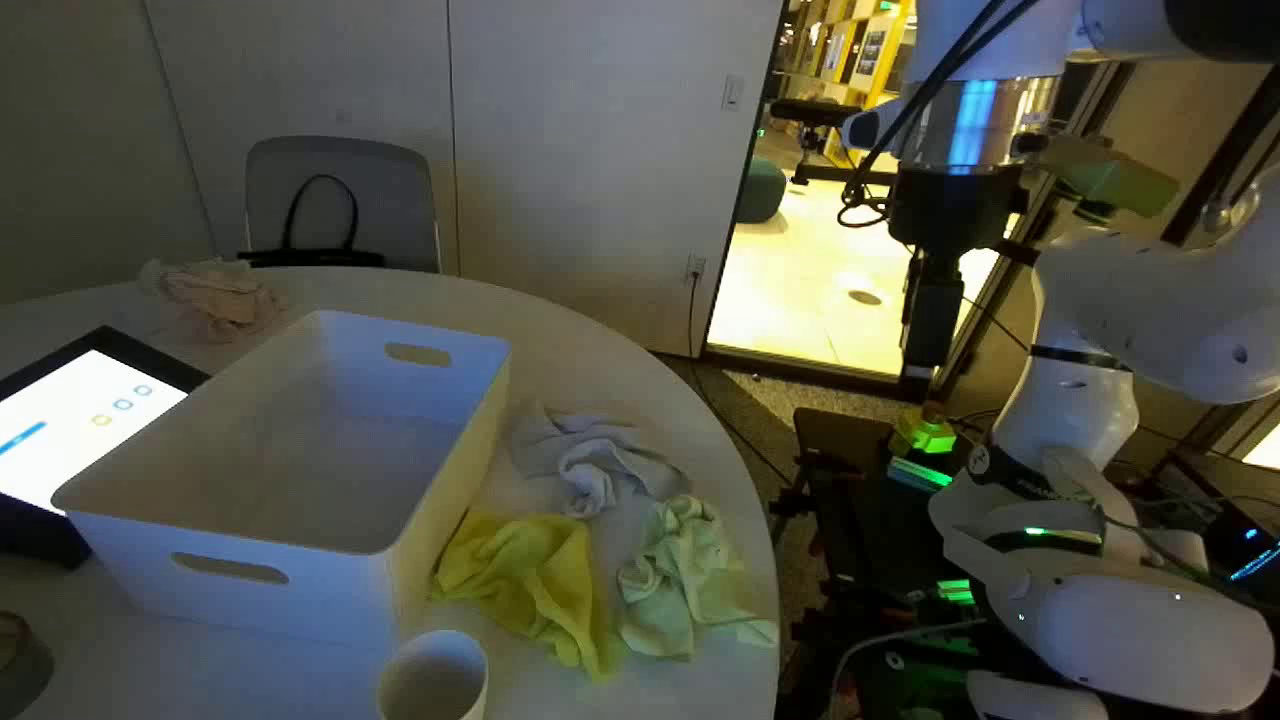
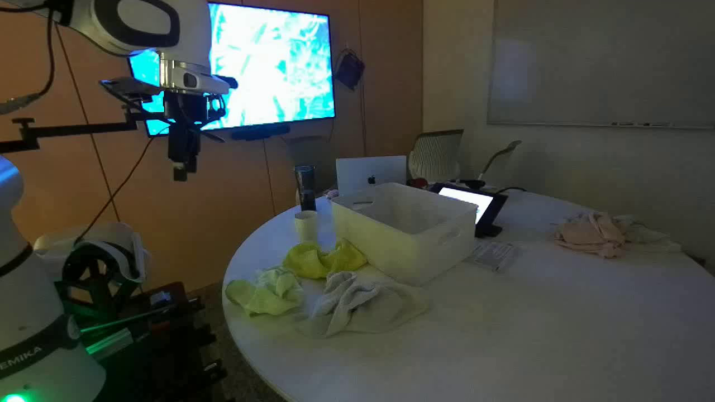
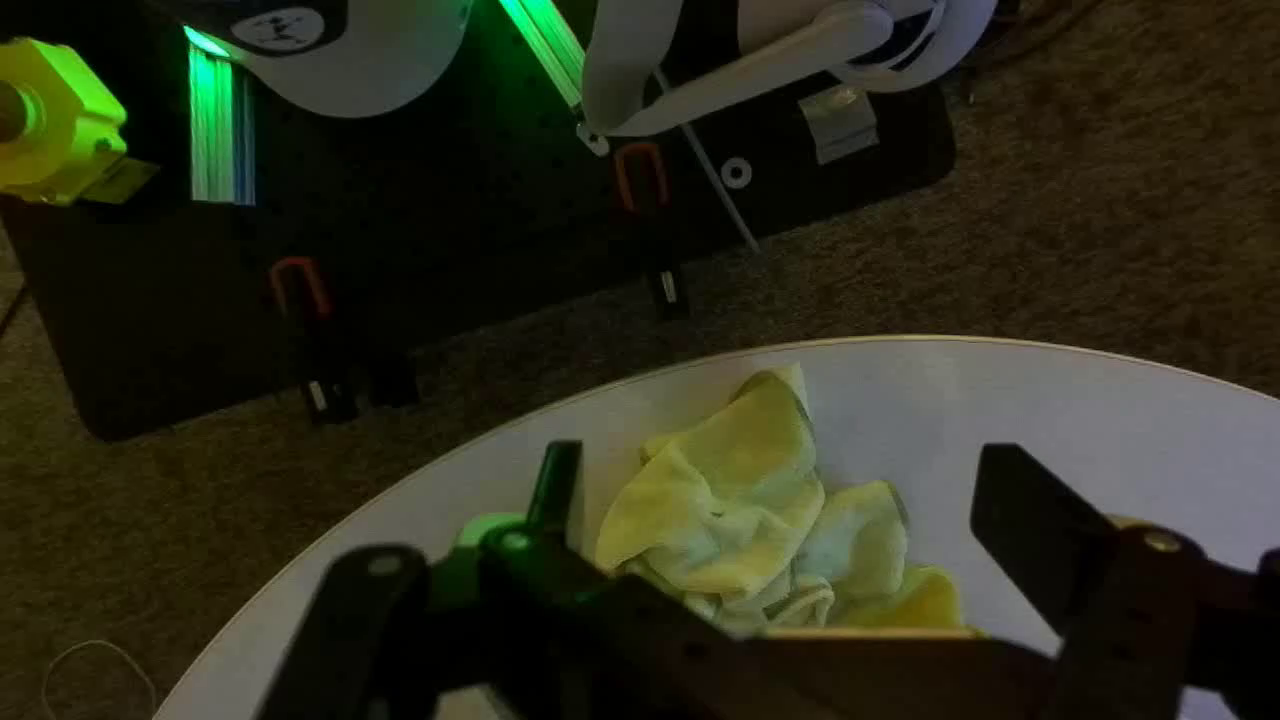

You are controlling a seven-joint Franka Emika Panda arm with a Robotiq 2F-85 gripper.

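Note:
My gripper is open, its two dark fingers wide apart with nothing held between them. In exterior view 1 the gripper hangs high, off to the right of the table. A pale green cloth lies crumpled near the table's edge, and a yellow cloth is beside it. Behind them rests a grey-white cloth. The wrist view has the pale green cloth below, in the gap between the fingers, with a bit of yellow cloth showing. A large white bin stands by the cloths; its visible inside looks empty.
A white cup stands close to the bin's corner. Beyond the bin are a lit tablet and a laptop. A pinkish cloth lies farther off. Bare tabletop spreads across the near side in exterior view 2.

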